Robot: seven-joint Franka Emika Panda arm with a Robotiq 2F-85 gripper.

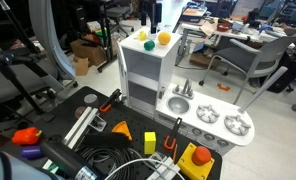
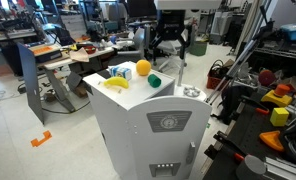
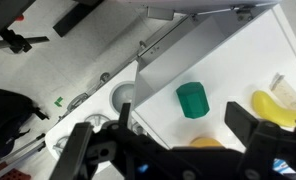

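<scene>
Above the white cabinet my gripper [image 2: 169, 38] hangs with its fingers wide apart and nothing between them. A green hexagonal block [image 3: 192, 100] lies on the cabinet's white top, ahead of the open fingers in the wrist view. Close to it is a round orange toy [image 2: 142, 67], partly hidden by the gripper in the wrist view. The yellow banana [image 3: 278, 108] rests nearer the top's edge. The white cabinet [image 2: 166, 147] stands upright, with its front shelves visible in exterior view 1.
A white toy sink unit [image 1: 202, 120] with a basin and burners adjoins the cabinet. A blue-and-white object [image 2: 115, 70] also sits on the cabinet top. The dark table holds coiled cable, a yellow block [image 1: 150, 140] and a red button on a yellow base [image 1: 197, 164].
</scene>
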